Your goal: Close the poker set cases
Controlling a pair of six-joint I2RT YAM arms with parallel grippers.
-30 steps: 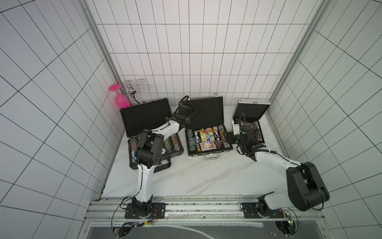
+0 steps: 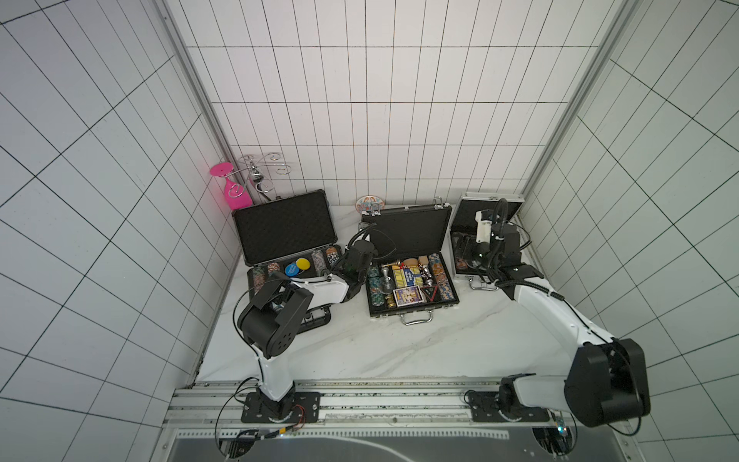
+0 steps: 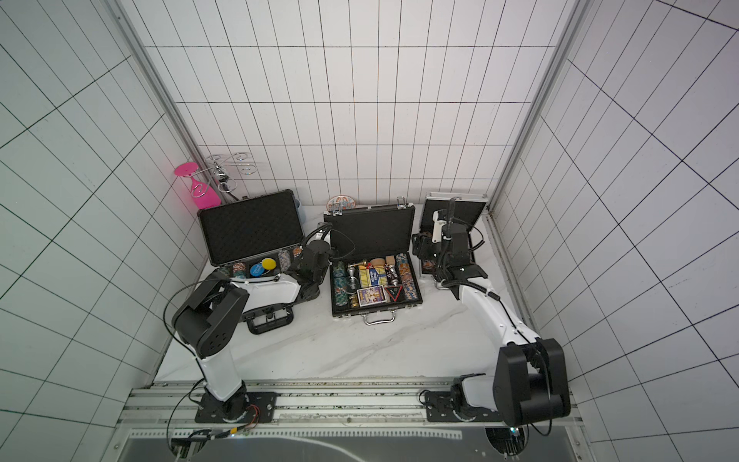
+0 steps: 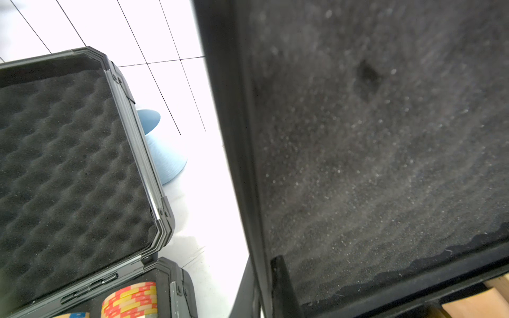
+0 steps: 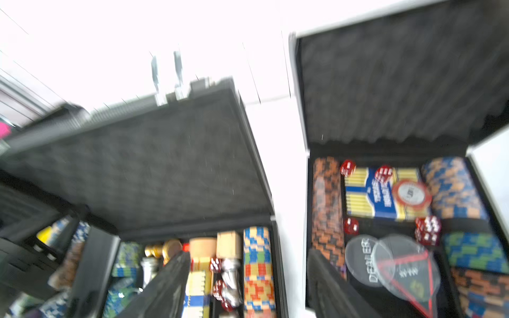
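Three poker cases stand with lids raised: the left case [image 2: 281, 227], the middle case [image 2: 404, 231] and the smaller right case [image 2: 489, 198]. My left gripper is shut at the left edge of the middle case's lid [image 4: 371, 159]; whether the edge is between the fingers is unclear, as they look very thin together. My right gripper is part open above and between the middle and right cases, apparently holding nothing; its wrist view is blurred. Chips, cards and dice fill the cases.
A pink object [image 2: 234, 192] and a wire rack [image 2: 261, 165] stand at the back left. The table's front [image 2: 400, 346] is clear. Tiled walls enclose three sides.
The middle case has shifted toward the front and right, its lid top lower in view. My left gripper has moved toward the front; my right arm has risen and moved right.
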